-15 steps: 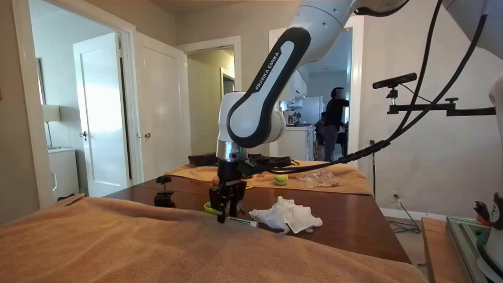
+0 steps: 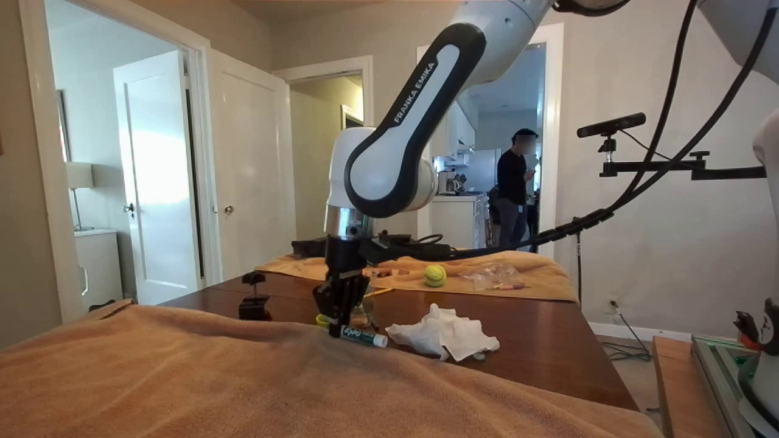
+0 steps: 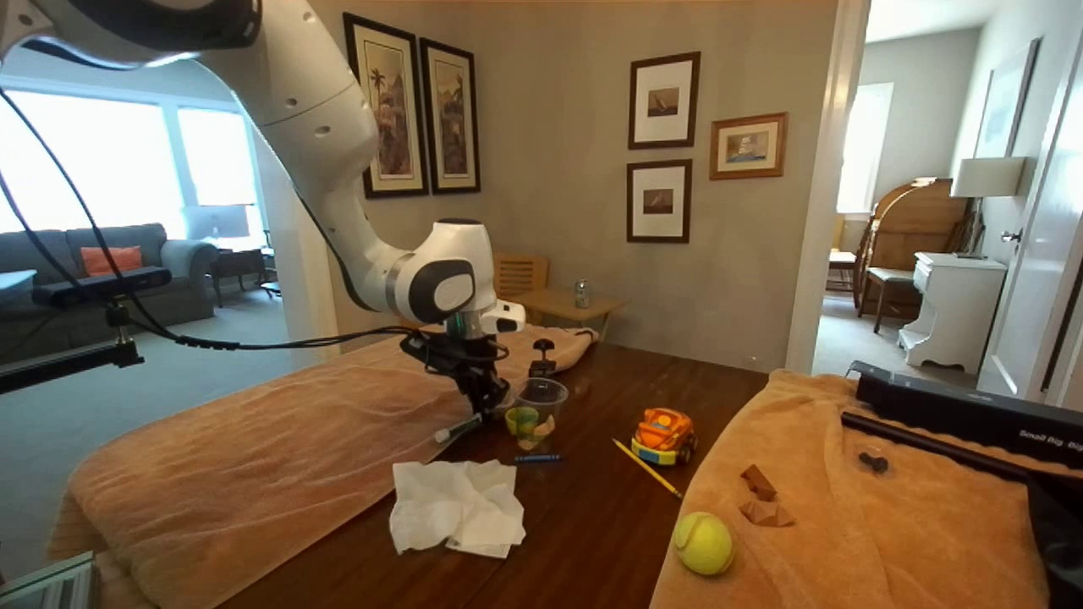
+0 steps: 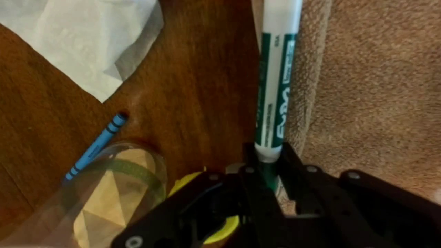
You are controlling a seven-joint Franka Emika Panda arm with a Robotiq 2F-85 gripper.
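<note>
A white and green Expo marker (image 4: 275, 89) runs up from my gripper in the wrist view, along the seam between wood and towel. The black fingers are shut on its green cap end, with the white barrel end pointing away from them. In exterior view 1 the marker (image 2: 363, 336) sticks out to the right of the gripper (image 2: 336, 330), near the towel's edge and seemingly a little above it. From the other side, the marker's pale end (image 3: 452, 430) points left of the gripper (image 3: 485, 411).
A clear cup (image 3: 545, 394) and a green-yellow cup (image 3: 522, 419) stand close beside the gripper. Nearby lie a blue crayon (image 4: 95, 146) and a crumpled white tissue (image 3: 457, 507). Farther off are a toy car (image 3: 664, 436), a pencil (image 3: 646, 468) and a tennis ball (image 3: 703, 543).
My gripper has closed on the marker. Arm and marker have shifted left and slightly up in exterior view 1, and more of the marker shows.
</note>
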